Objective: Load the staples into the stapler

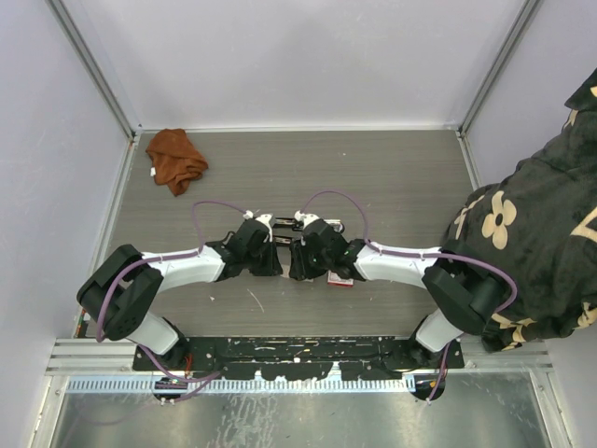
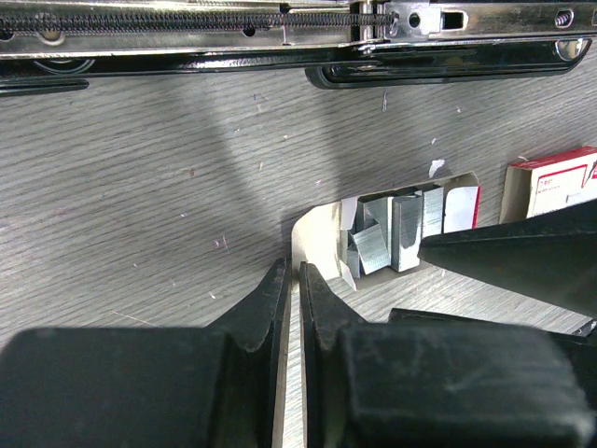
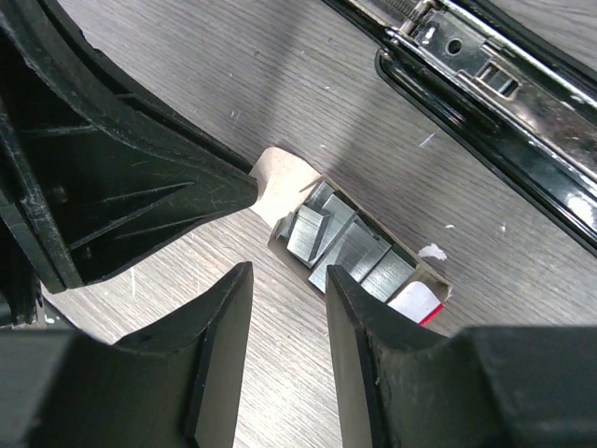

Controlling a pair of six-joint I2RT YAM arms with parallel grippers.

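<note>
An open staple box (image 2: 460,178) lies on the table with several silver staple strips (image 2: 407,231) loose inside it, some tilted. Its end flap (image 2: 319,239) is pinched at the edge by my left gripper, which is shut on it. Over the near side of that box, my right gripper stands open with no staple between its fingertips. Behind both grippers is the stapler, opened out, its metal rail and spring (image 2: 205,28) visible along the top of the left wrist view.
A second red-and-white box (image 2: 560,185) sits to the right of the open one. At the back left lies a brown cloth (image 1: 176,161). Both grippers are close together, with little room between them; the table's back right is clear.
</note>
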